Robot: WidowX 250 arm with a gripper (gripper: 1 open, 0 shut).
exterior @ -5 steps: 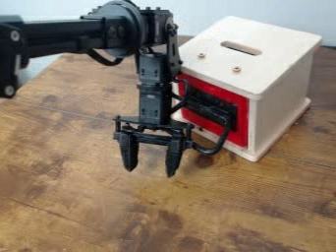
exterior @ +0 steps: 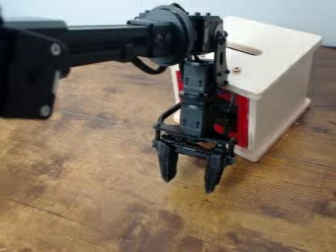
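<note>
My black gripper (exterior: 192, 169) hangs point-down in the centre of the camera view, above the wooden tabletop. Its two fingers stand apart with nothing between them. Behind it, to the right, sits a light wooden box (exterior: 281, 98) with a slot in its sloped top and a red front panel (exterior: 241, 118), largely hidden by my arm and gripper.
The brown wooden table (exterior: 92, 197) is clear in front and to the left. A plain white wall (exterior: 184, 8) stands behind. The arm's upper links cross the top left of the view.
My arm and gripper have moved to the right and slightly down and nearer, now covering more of the box's red front. The gripper stays open.
</note>
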